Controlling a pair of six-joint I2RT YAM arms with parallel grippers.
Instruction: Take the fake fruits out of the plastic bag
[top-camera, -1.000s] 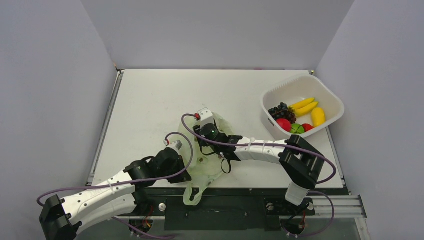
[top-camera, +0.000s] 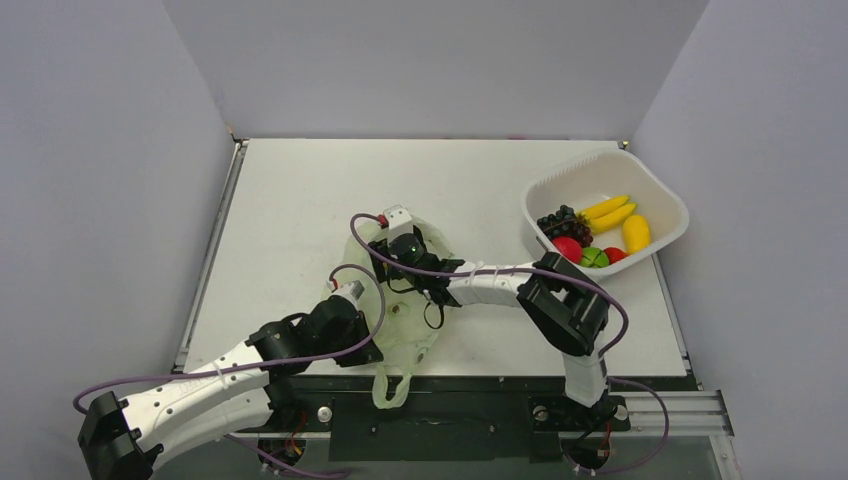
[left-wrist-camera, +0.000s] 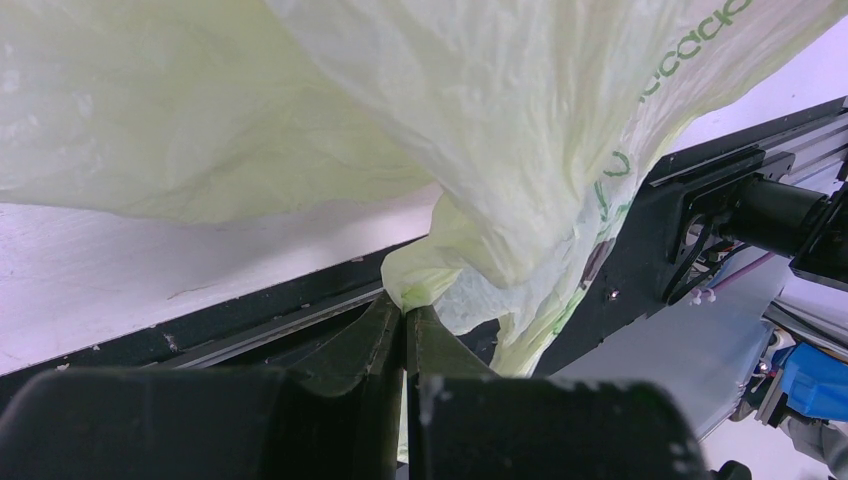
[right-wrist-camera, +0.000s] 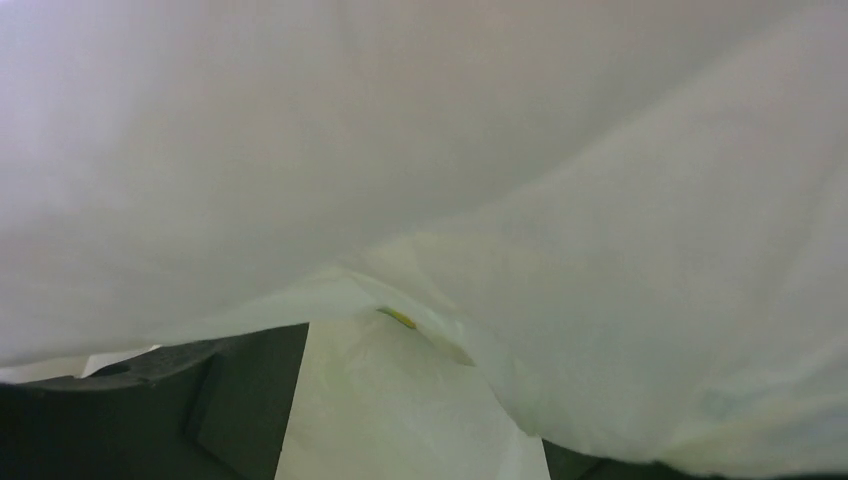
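The pale green plastic bag (top-camera: 400, 340) lies crumpled at the table's middle front, its handles over the edge. My left gripper is shut on a gathered fold of the bag (left-wrist-camera: 480, 160). My right gripper (top-camera: 385, 260) is over the bag's far part; in its wrist view the fingers are apart and partly hidden under thin plastic (right-wrist-camera: 420, 150). A small yellow sliver (right-wrist-camera: 398, 318) shows through a gap; whether it is a fruit I cannot tell.
A white basket (top-camera: 530, 200) at the right holds bananas, grapes, a yellow fruit, red fruits and a green one. The back and left of the table (top-camera: 300, 180) are clear.
My right arm has moved left and slightly toward the back over the bag, which has shifted with it. The left arm looks unchanged.
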